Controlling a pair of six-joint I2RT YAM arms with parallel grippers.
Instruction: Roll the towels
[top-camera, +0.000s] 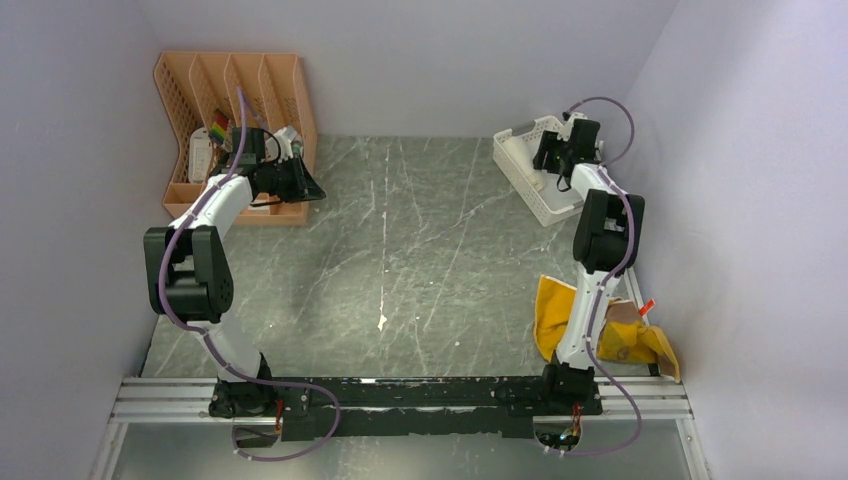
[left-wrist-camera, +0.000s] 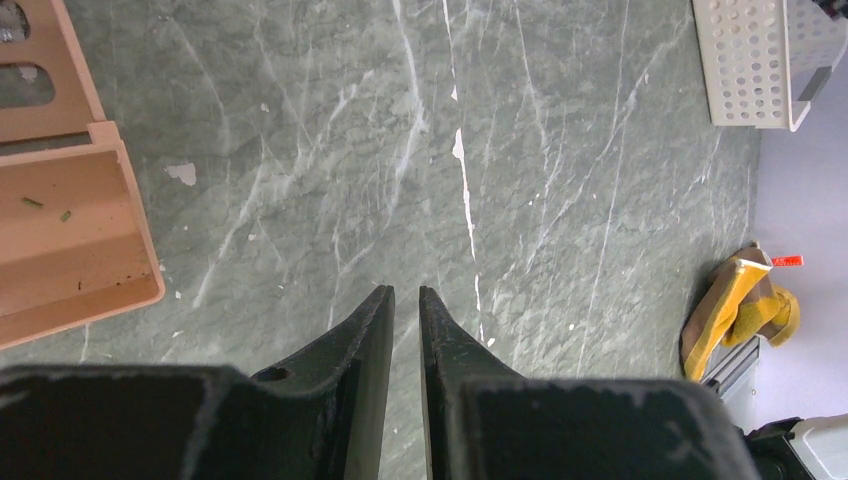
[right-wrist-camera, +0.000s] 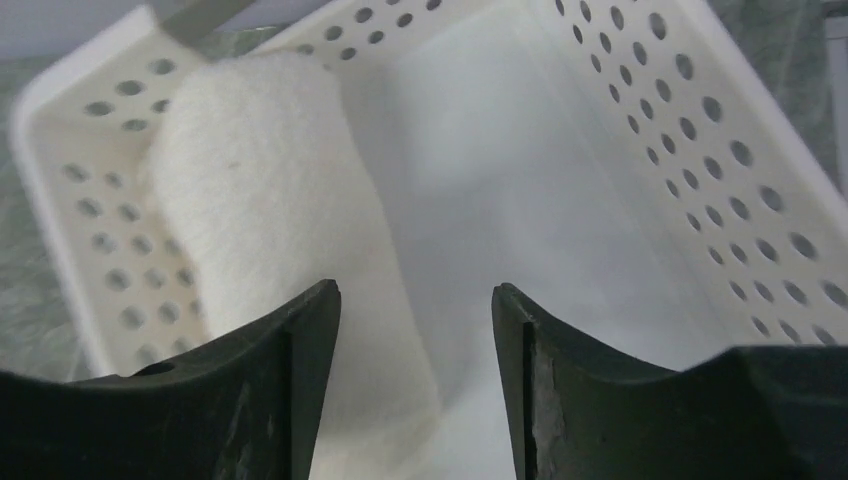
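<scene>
Inside the white basket (top-camera: 535, 200) at the back right lies a rolled white towel (right-wrist-camera: 280, 200), along the basket's left wall. My right gripper is over the basket, its fingers apart with only the basket floor and part of the towel showing beyond them. In the top view this gripper (top-camera: 545, 152) covers part of the basket's inside. My left gripper hangs beside the plastic organiser at the back left; its fingertips stand a narrow gap apart, with nothing between them.
The plastic organiser (top-camera: 297, 80) with several slots holds small items at the back left. A yellow and brown cloth (top-camera: 553, 312) lies bunched at the front right, partly under the right arm. Grey marbled table (top-camera: 420, 260) is clear in the middle.
</scene>
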